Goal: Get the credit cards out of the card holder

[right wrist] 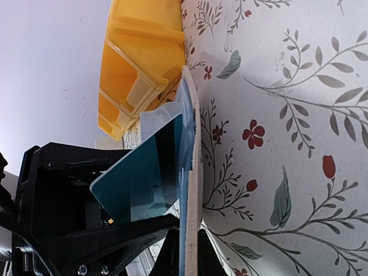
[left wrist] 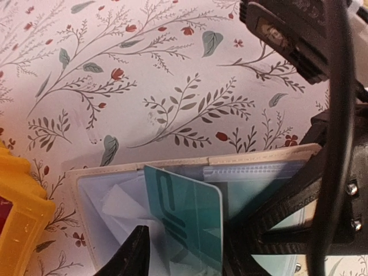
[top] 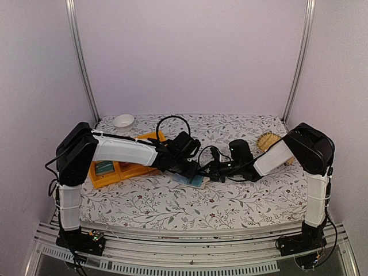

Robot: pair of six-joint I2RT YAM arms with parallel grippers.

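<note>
The card holder (left wrist: 115,169), a pale-edged, translucent pocketed sleeve, is held between the two arms near the middle of the table. My right gripper is shut on its edge, one finger to each side. A teal card (left wrist: 187,201) stands tilted out of the holder, with a translucent flap (left wrist: 135,213) beside it. My left gripper is part open, a finger on either side of that card. The card looks close to one finger (left wrist: 233,259); whether it touches cannot be told. From the top, the arms mostly cover the holder (top: 192,180).
An orange compartment tray (top: 104,180) is left of the holder, partly beneath the left arm. A white bowl (top: 123,121) stands at the back left and a wicker basket (top: 268,140) at the back right. The front of the patterned table is clear.
</note>
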